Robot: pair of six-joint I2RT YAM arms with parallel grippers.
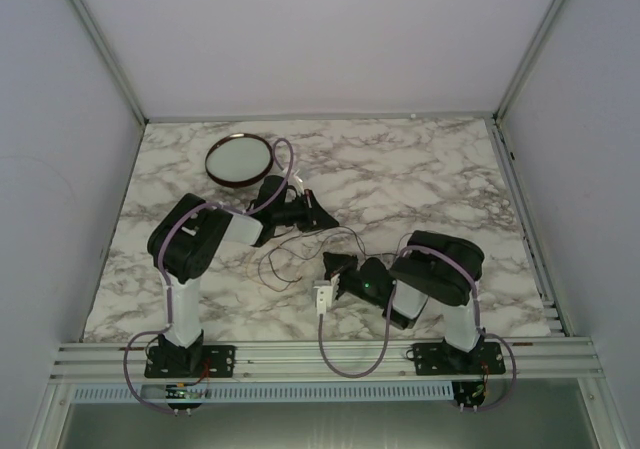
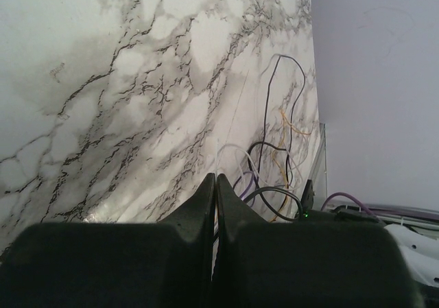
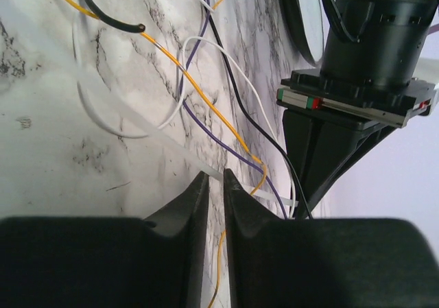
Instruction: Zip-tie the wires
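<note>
Loose wires in black, white, orange and purple (image 3: pixel 195 81) lie tangled on the marble tabletop (image 2: pixel 103 81). My left gripper (image 1: pixel 320 219) is shut over the middle, a thin pale strand at its tips. A translucent white zip tie (image 3: pixel 151 129) runs diagonally above the wires in the right wrist view, toward the left gripper's side. My right gripper (image 1: pixel 330 264) is low at the front centre, its fingertips close together on the zip tie's line; whether they grip it is unclear.
A round dark-rimmed dish (image 1: pixel 238 159) stands at the back left. The back centre and right of the table are clear. Walls enclose the table on the sides and back.
</note>
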